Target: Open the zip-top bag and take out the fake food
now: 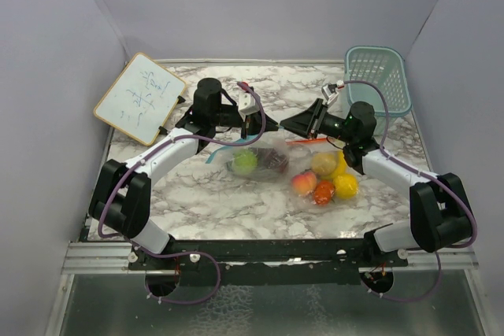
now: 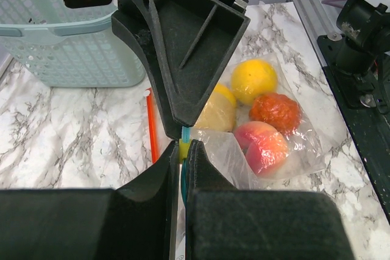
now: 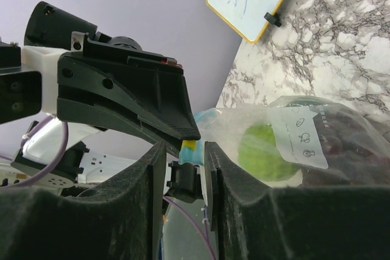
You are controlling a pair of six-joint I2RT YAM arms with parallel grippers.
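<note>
Between my two grippers a clear zip top bag with a blue-and-yellow zip hangs at its top edge. My left gripper is shut on that zip. My right gripper is at the same zip end, facing the left one; whether its fingers grip it is unclear. The bag holds a green item (image 3: 262, 150) and a dark one (image 1: 276, 160). To the right, bagged food shows: a peach (image 2: 262, 150), an orange-red item (image 2: 274, 111) and a yellow one (image 2: 253, 80).
A mint basket (image 1: 378, 76) stands at the back right and a whiteboard (image 1: 140, 98) lies at the back left. A red-edged bag (image 2: 151, 126) lies by the basket. The front of the table is clear.
</note>
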